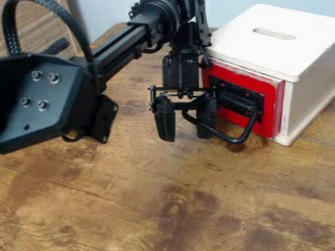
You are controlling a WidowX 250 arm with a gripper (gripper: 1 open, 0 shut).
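Note:
A white box [280,44] stands at the upper right, its front a red panel [268,124] with a black fitting and a looped black handle [237,138] sticking out toward the lower left. My black gripper [186,113] hangs from the arm just left of the handle, its fingers pointing down beside the handle's outer end. Whether it touches or holds the handle, and how far its fingers are open, I cannot tell.
The wooden table [157,206] is clear in front and at the lower left. A black arm part with bolts [46,103] fills the left side. A pale wall is behind.

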